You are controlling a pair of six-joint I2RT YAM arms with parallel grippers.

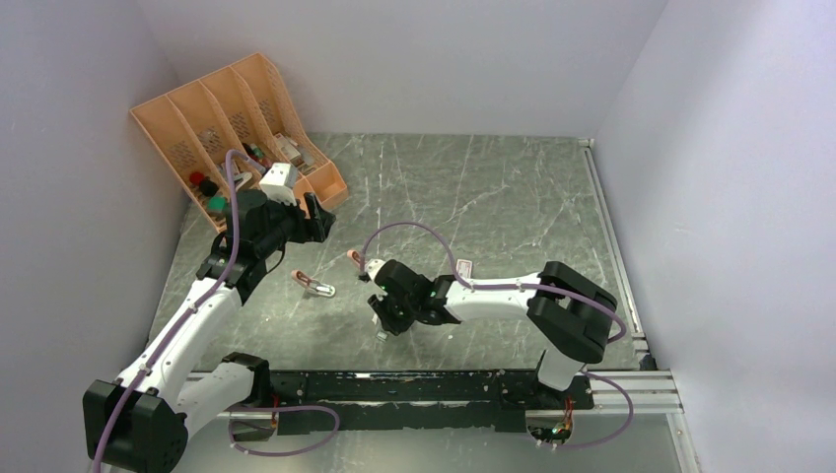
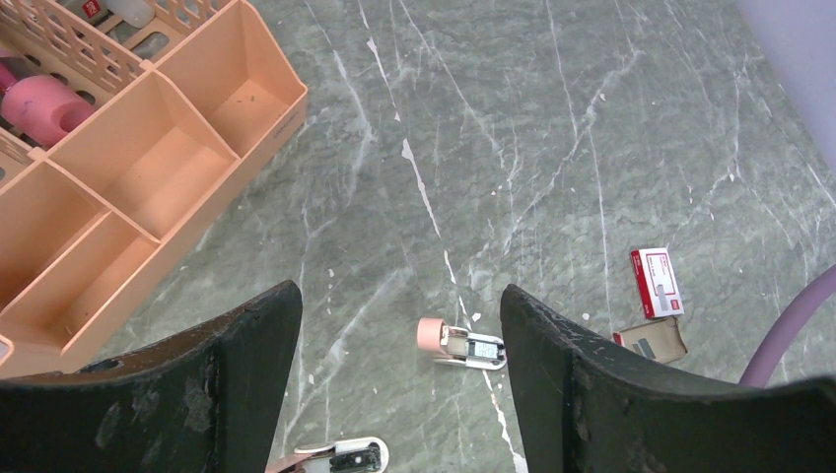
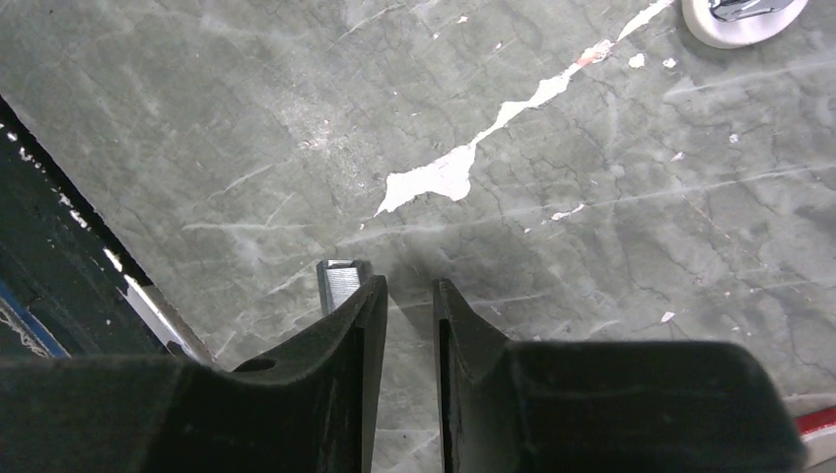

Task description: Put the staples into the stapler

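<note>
A small grey staple strip (image 3: pixel 343 284) lies on the table just outside one finger of my right gripper. That gripper is low over the table, its fingers a narrow gap apart with only bare tabletop between them. In the top view the strip (image 1: pixel 382 335) shows beside the right fingertips. An opened pink-and-white stapler (image 1: pixel 315 286) lies to the left; a second pink-handled one (image 1: pixel 354 257) is partly hidden by the right arm. My left gripper hangs open and empty above the table, high over the staplers.
A red-and-white box (image 2: pixel 658 283) and a brown box part (image 2: pixel 651 340) lie right of the staplers. The orange compartment organizer (image 1: pixel 187 108) fills the back left. A dark rail (image 1: pixel 394 384) borders the front. The table's back and right are otherwise clear.
</note>
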